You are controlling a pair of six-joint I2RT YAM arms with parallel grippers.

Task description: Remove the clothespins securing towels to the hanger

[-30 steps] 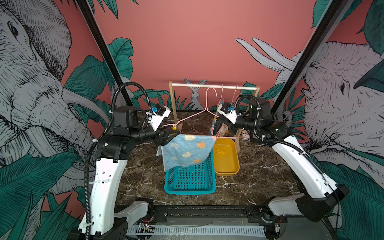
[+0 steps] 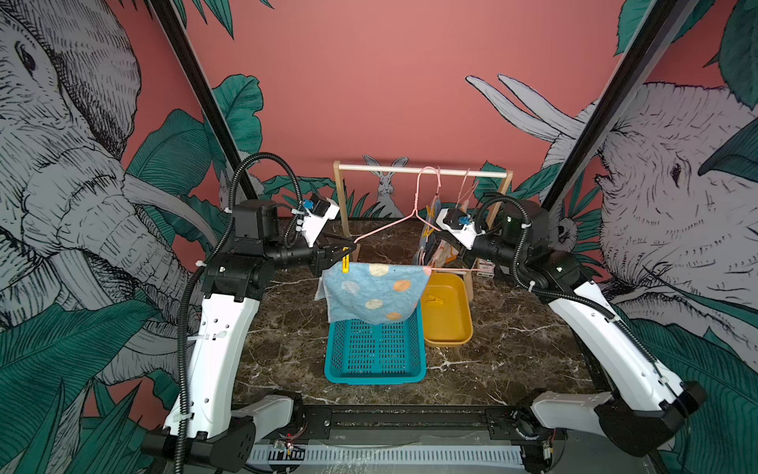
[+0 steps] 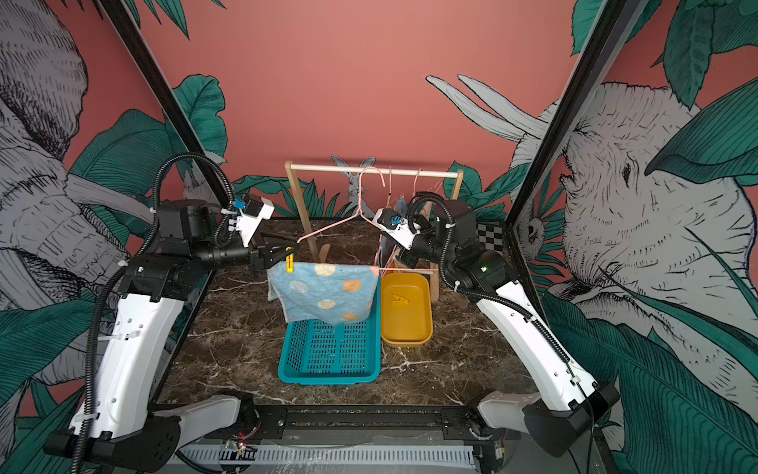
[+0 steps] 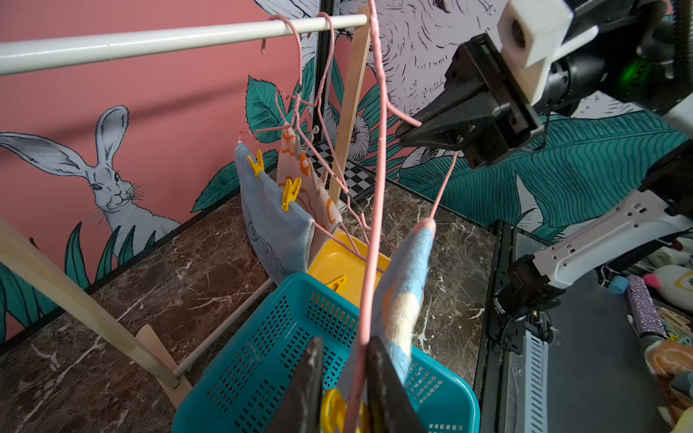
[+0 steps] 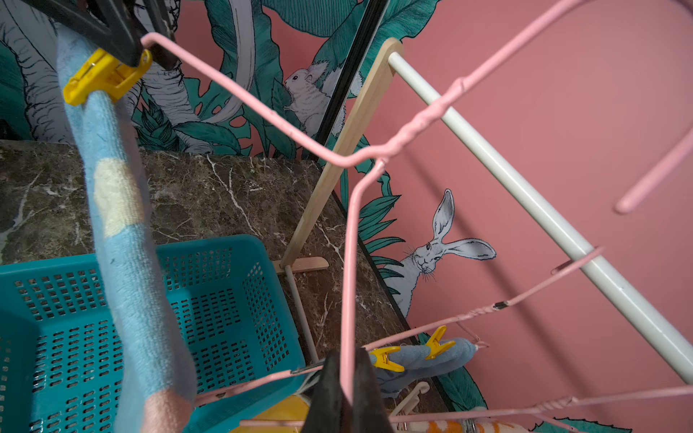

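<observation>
A pink wire hanger (image 2: 416, 197) carries a blue spotted towel (image 2: 379, 292) over its lower bar, with a yellow clothespin (image 5: 107, 75) clipped at the towel's left end. My left gripper is at that left end; its fingers (image 4: 306, 386) stand apart, with the clothespin (image 4: 334, 410) low between them and the hanger wire crossing in front. Whether they touch the pin is unclear. My right gripper is shut on the hanger's wire below the hook, holding the hanger off the rail. No pin shows at the towel's pinkish right end (image 2: 426, 270).
Below the towel sits a teal basket (image 2: 375, 378). Beside it, a yellow tray (image 2: 447, 343) holds a loose clothespin (image 2: 432, 299). Behind, other towels (image 4: 270, 223) hang with yellow pins (image 4: 291, 192) from hangers on the white rail (image 2: 387, 169).
My left gripper has moved slightly back and to the right, still at the towel's left end. The hanger has shifted slightly right and up. The clothespin there now shows more upright, at the left fingertips.
</observation>
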